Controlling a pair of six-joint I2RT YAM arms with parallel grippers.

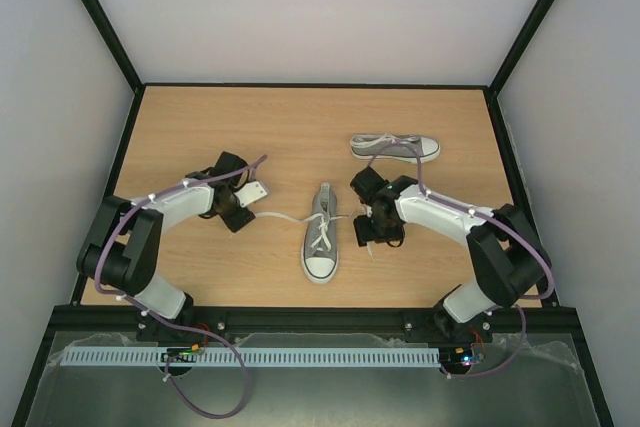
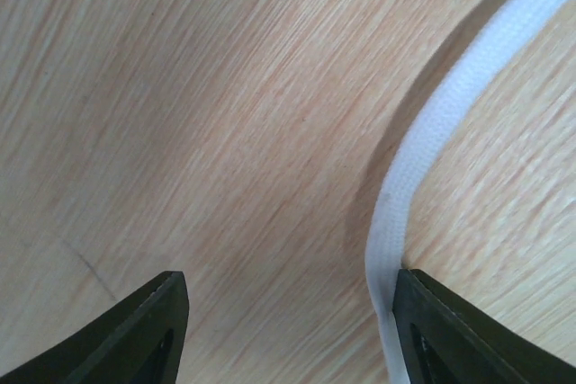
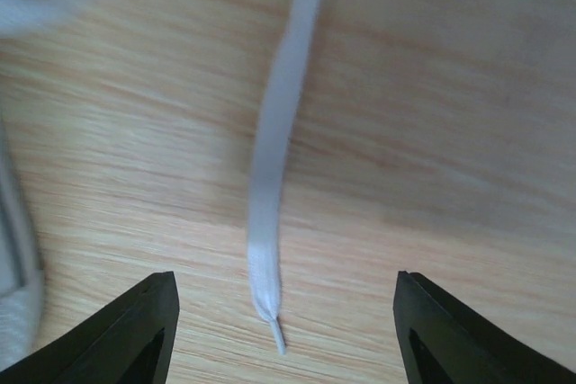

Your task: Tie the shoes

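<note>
A grey shoe point(image 1: 319, 232) with white laces lies toe toward the front in the middle of the table. Its left lace point(image 2: 441, 114) stretches left to my left gripper, which is part open; the lace runs against the right finger and passes out of view beside it. My right gripper is open around the free end of the right lace point(image 3: 270, 177). That lace's thin tip lies between the spread fingers, touching neither. In the top view both grippers hang low over the table, either side of the shoe.
A second grey shoe point(image 1: 395, 147) lies on its side at the back right, toe to the right. The wooden table point(image 1: 250, 122) is bare at the back left and along the front. In the right wrist view the nearer shoe's edge point(image 3: 18, 303) shows at left.
</note>
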